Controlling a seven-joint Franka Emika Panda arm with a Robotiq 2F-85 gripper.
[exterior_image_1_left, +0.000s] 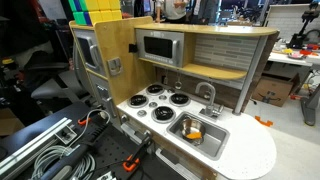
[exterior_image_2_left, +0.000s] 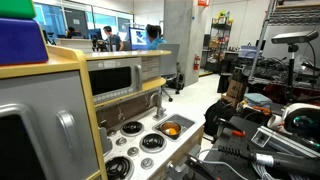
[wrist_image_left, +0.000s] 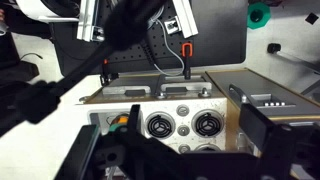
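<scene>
In the wrist view my gripper points at the toy kitchen's stove. Its two dark fingers stand wide apart, with burners (wrist_image_left: 208, 123) showing in the gap and nothing held. A metal sink (exterior_image_1_left: 214, 146) is set into the counter right of the stove. Inside it sits a small metal pot (exterior_image_1_left: 190, 127), and something orange (exterior_image_1_left: 194, 136) lies there too. That orange thing (exterior_image_2_left: 172, 127) also shows in exterior view 2. I cannot make out the gripper clearly in either exterior view.
Above the stove a microwave (exterior_image_1_left: 160, 47) sits in the wooden shelf unit. A curved faucet (exterior_image_1_left: 208, 92) rises behind the sink. The white counter (exterior_image_1_left: 248, 150) at the right is clear, with a small orange item (exterior_image_1_left: 263, 121) on the floor beyond it. Cables (exterior_image_1_left: 65, 155) lie on the dark robot table.
</scene>
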